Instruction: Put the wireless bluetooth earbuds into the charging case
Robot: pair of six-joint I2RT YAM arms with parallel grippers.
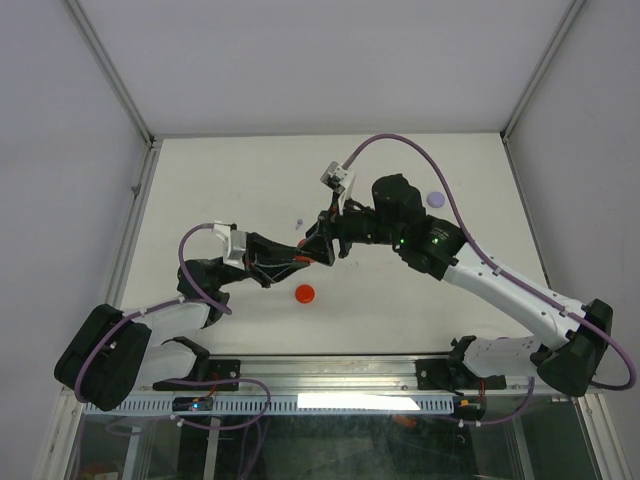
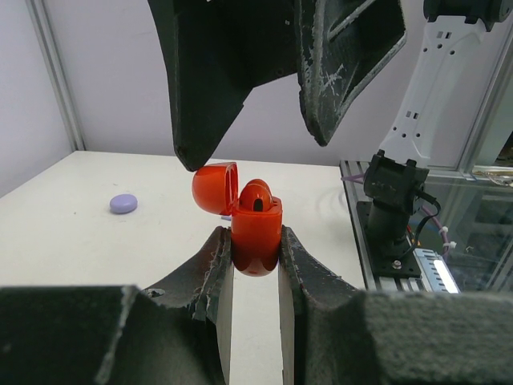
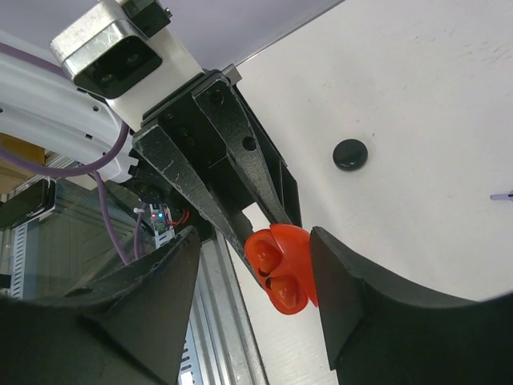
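Both grippers meet in the middle of the top view. A red case (image 3: 294,255) with rounded earbud pieces (image 3: 266,259) in it is at their tips. In the left wrist view my left gripper has its fingers around a red piece (image 2: 256,241), with the red case part (image 2: 210,188) just behind it. My right gripper (image 1: 325,238) reaches in from the right; in its wrist view its two fingers stand on either side of the red case, below the left gripper's fingers. Whether it touches the case is unclear.
A red round disc (image 1: 304,293) lies on the white table (image 1: 220,170) below the grippers. A purple disc (image 1: 435,199) is at the back right and a small lilac object (image 1: 299,223) near the middle. The front edge has a metal rail (image 1: 300,368).
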